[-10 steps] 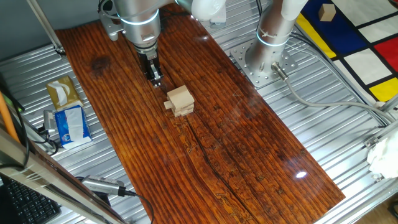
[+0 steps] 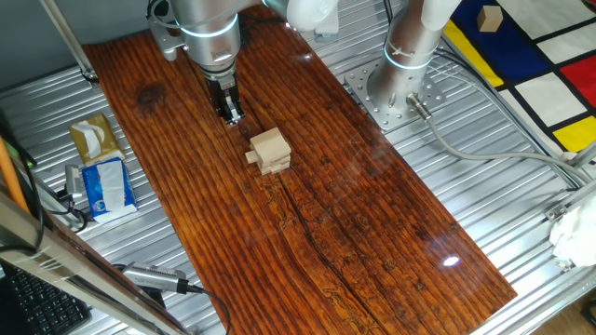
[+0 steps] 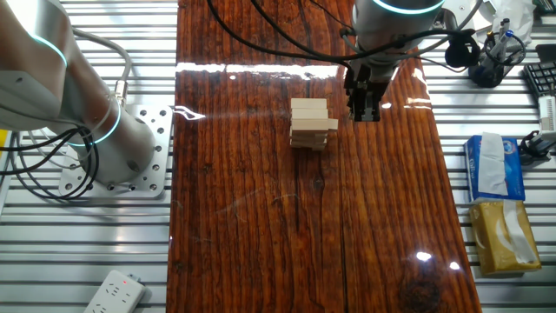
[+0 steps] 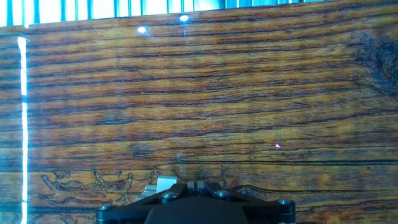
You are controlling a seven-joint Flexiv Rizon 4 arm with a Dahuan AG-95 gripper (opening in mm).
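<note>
A small stack of pale wooden blocks (image 2: 270, 149) stands on the brown wooden board (image 2: 317, 242). One block sticks out of its side toward my gripper (image 2: 234, 119). The gripper hangs over the board beside the stack, apart from it. From the opposite side, the stack (image 3: 309, 124) shows several layers, and the gripper (image 3: 365, 115) is to its right. In the wrist view the gripper's fingers meet at the bottom middle, shut, with nothing visible between them. A pale blurred piece (image 4: 165, 183), probably part of the stack, peeks out left of the fingers.
Blue (image 2: 109, 189) and yellow (image 2: 96, 140) tissue packs lie off the board's left side. A single wooden block (image 2: 489, 19) rests on the coloured cloth. Black cables (image 3: 287, 45) hang across the second exterior view. Much of the board is bare.
Compared with one second ago, the fingertips sit slightly higher in exterior view 1. The block stack and the rest of the arm look unchanged.
</note>
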